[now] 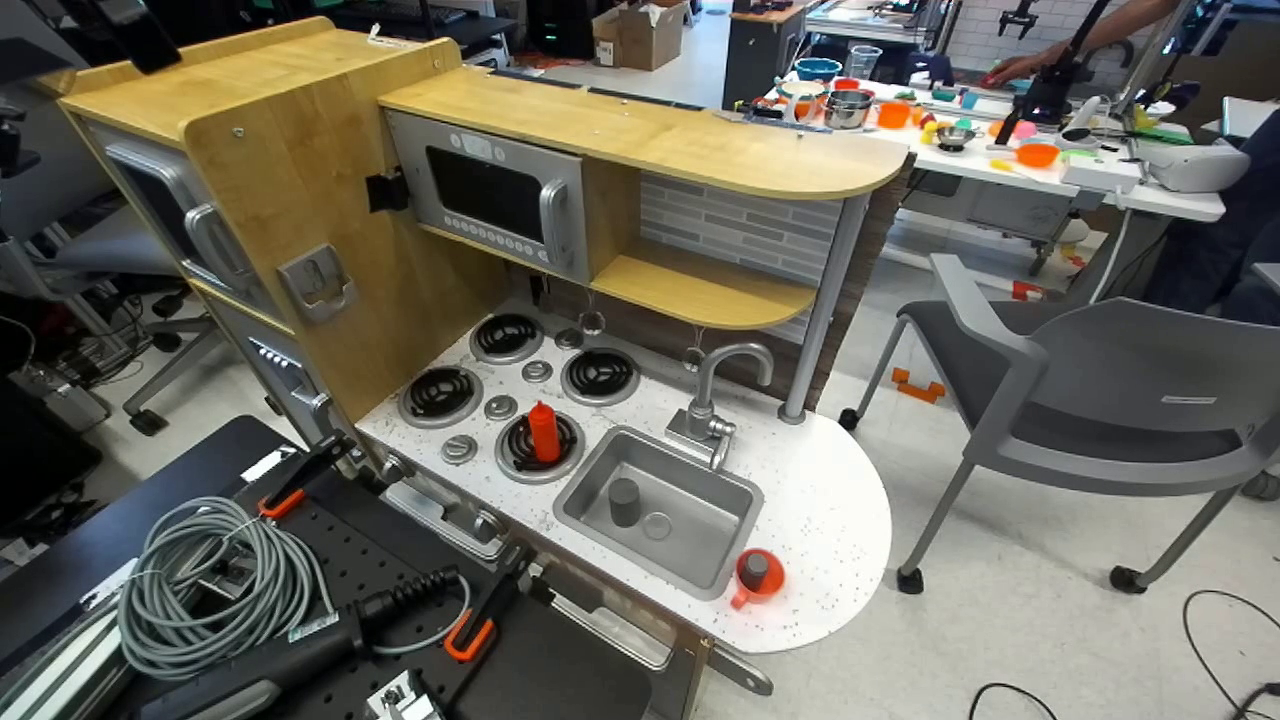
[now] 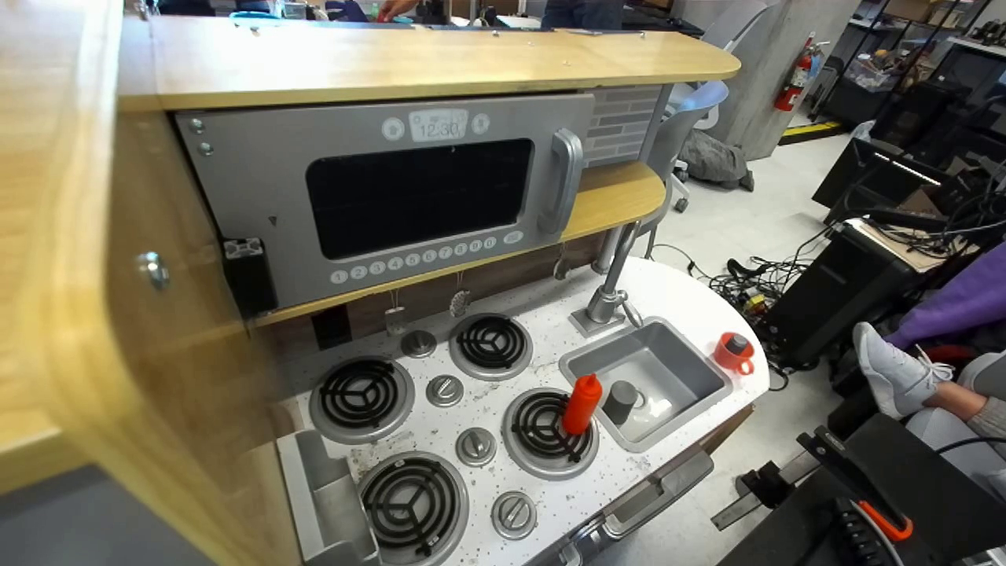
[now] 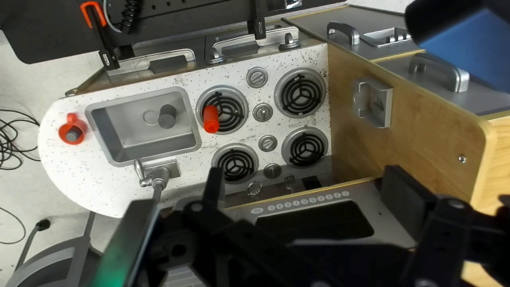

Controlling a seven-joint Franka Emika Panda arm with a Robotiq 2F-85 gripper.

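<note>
In the wrist view my gripper is open, its dark fingers (image 3: 214, 185) wide apart with nothing held. It hangs above the toy kitchen on the microwave side. A red squeeze bottle (image 1: 545, 432) stands upright on a front burner, the one beside the sink (image 1: 746, 528). Inside that sink sits a dark grey cylinder (image 2: 619, 402), near the wall on the burner side. At the rounded end of the counter is a red cup (image 2: 732, 353) with another dark grey cylinder (image 3: 73, 134) in it. Neither exterior view clearly shows the gripper.
The faucet (image 1: 702, 414) rises behind the sink. A microwave (image 2: 415, 189) and wooden shelf (image 2: 618, 196) overhang the back of the counter, and a tall wooden panel (image 1: 312, 228) closes the stove side. White counter (image 1: 828, 504) is clear around the cup.
</note>
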